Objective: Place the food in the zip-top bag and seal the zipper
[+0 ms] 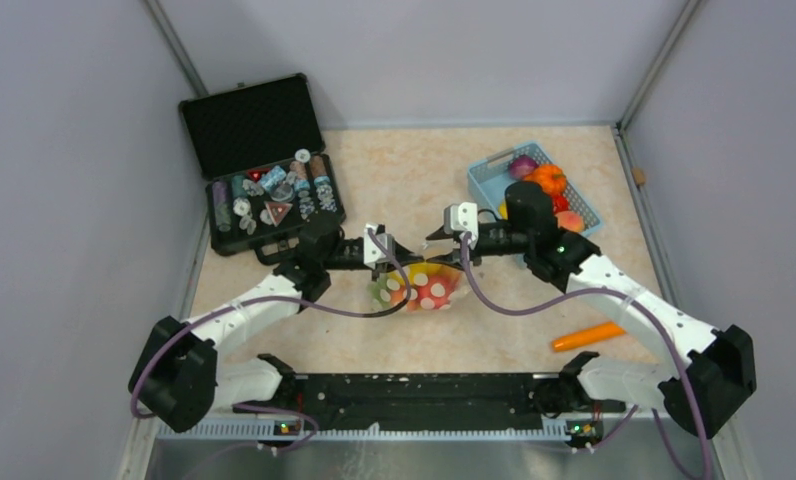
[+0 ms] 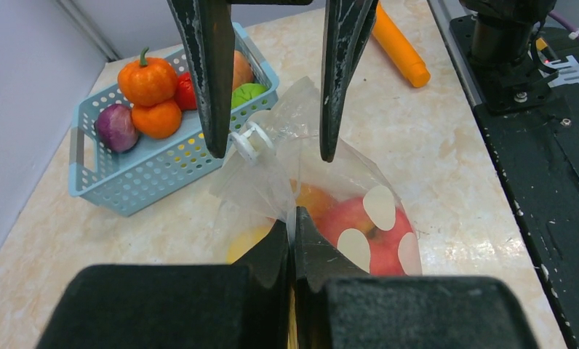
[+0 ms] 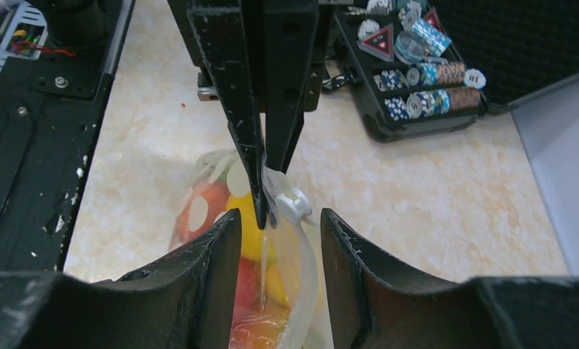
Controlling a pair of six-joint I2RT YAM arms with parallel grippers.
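The clear zip top bag (image 1: 436,288), printed with pale dots and filled with colourful food, rests on the table between both arms. My left gripper is shut on its upper edge, the thin plastic running between the fingers. A white zipper slider (image 3: 294,206) sits on the bag's top edge, close to the left fingertips in the right wrist view. My right gripper is open, its two fingers standing on either side of the slider with gaps showing. In the left wrist view the slider (image 2: 254,143) appears nearer one right finger (image 2: 210,94).
A blue basket (image 1: 489,185) with vegetables and fruit stands at the back right. An orange carrot-like item (image 1: 589,336) lies front right. The open black case (image 1: 274,205) is at the back left. Table in front of the bag is clear.
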